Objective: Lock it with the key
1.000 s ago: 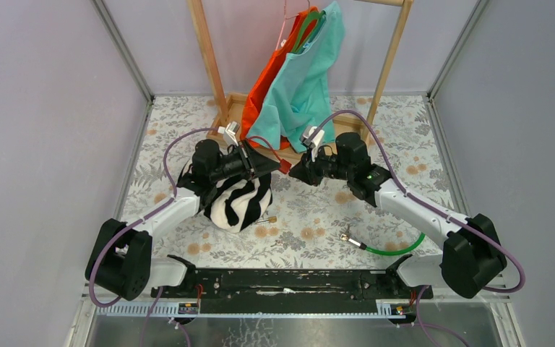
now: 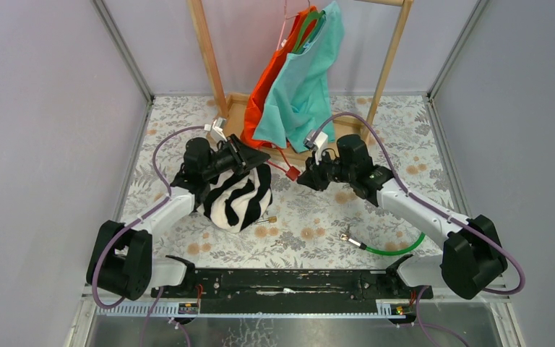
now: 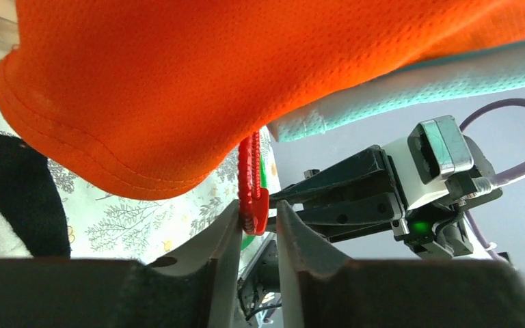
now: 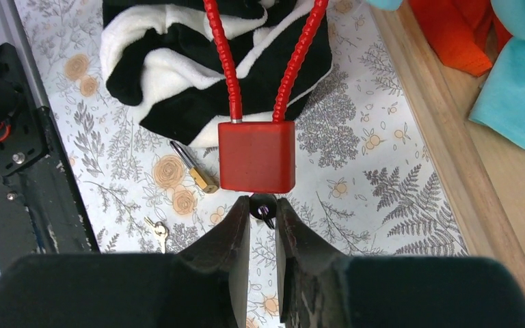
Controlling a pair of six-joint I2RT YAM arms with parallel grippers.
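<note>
A red padlock with a red cable shackle hangs between the grippers in the top view. My right gripper is shut on a small black-headed key, which sits at the lock's bottom in the right wrist view; whether it is inserted cannot be told. My left gripper is at the cable's upper side near the orange garment; its fingertips show a narrow gap, and whether they hold the cable is unclear.
A striped cloth lies under my left arm. A brass padlock and loose keys lie on the table. A wooden rack with hanging garments stands behind; a green hose lies front right.
Since a second ago my left gripper has moved slightly left, and the red padlock and my right gripper have shifted slightly toward the front right.
</note>
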